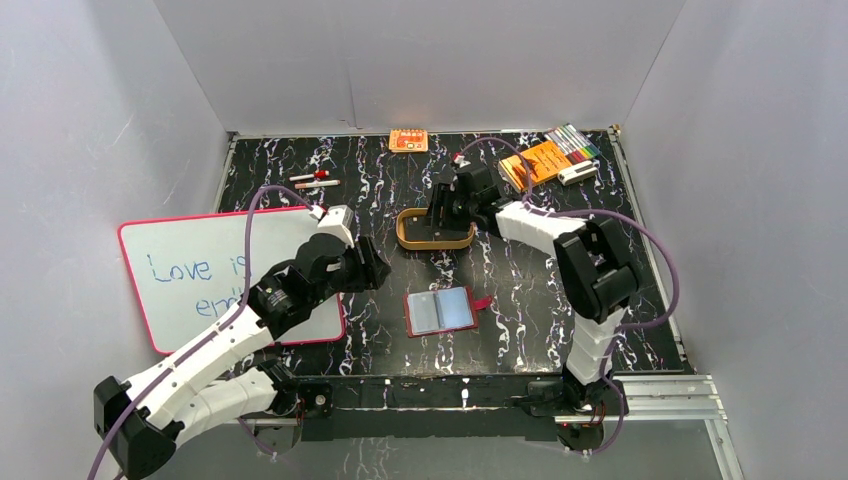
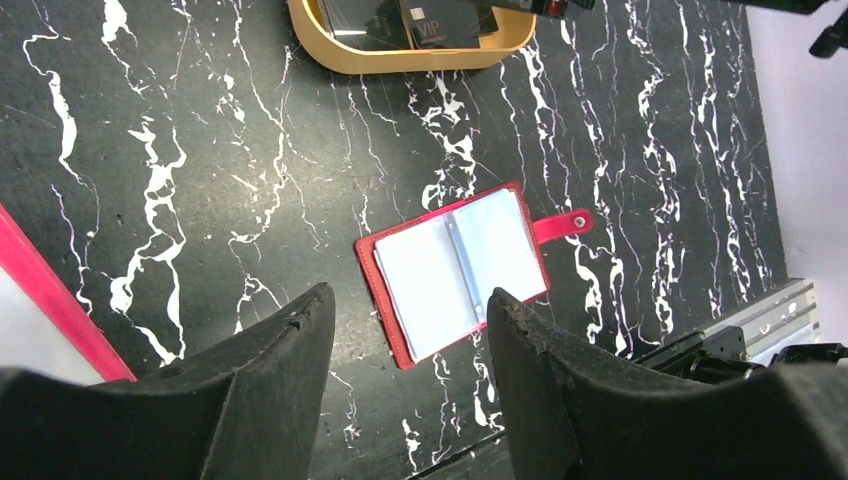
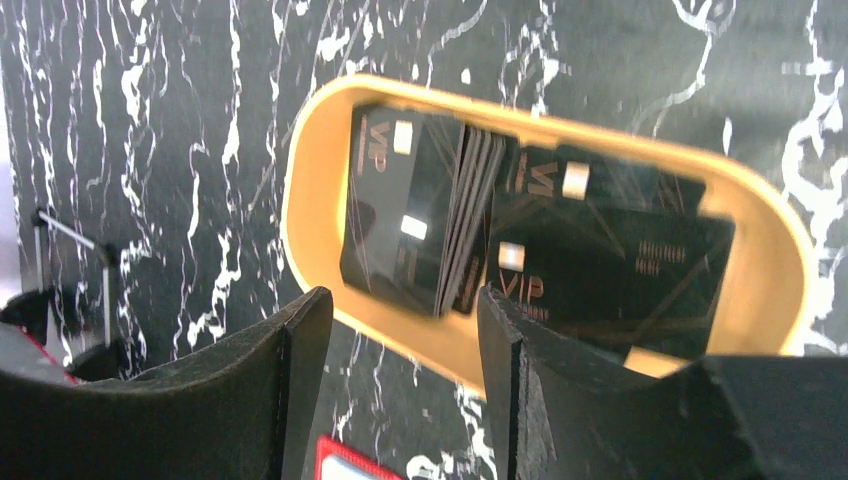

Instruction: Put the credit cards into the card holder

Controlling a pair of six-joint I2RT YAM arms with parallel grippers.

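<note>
An open card holder (image 2: pixel 370 268) with a red border, clear sleeves and a red snap strap (image 2: pixel 565 225) lies flat on the table; no dark card shows in its visible sleeves. Several black VIP cards (image 3: pixel 610 255) lie in a tan oval tray (image 3: pixel 318 150) behind it, some stacked and tilted against each other at one end. Over the tray hangs my right gripper, open and holding nothing, its fingertips near the tray's front wall. My left gripper is open and empty too, standing left of the holder in the top view, above the table.
A whiteboard (image 1: pixel 185 270) with blue writing covers the left side. Two markers (image 1: pixel 318 184), a small orange box (image 1: pixel 408 140), and an orange book (image 1: pixel 540 163) with a pen set (image 1: pixel 572 143) lie toward the back. Bare table surrounds the holder.
</note>
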